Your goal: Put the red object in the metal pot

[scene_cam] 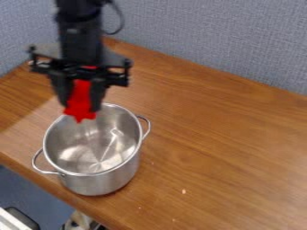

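The red object (81, 101) hangs between the fingers of my gripper (81, 92), which is shut on it. Seen from this camera, the object's lower end overlaps the far rim of the metal pot (117, 171); its exact height above the pot cannot be told. The pot is shiny and round with two wire handles. It stands upright at the left front of the table, and the part of its inside that shows is bare. The arm is slightly blurred.
The wooden table (228, 144) is clear to the right of the pot. Its front left edge runs close by the pot. A grey-blue wall (228, 36) stands behind. Dark items lie below the table at lower left.
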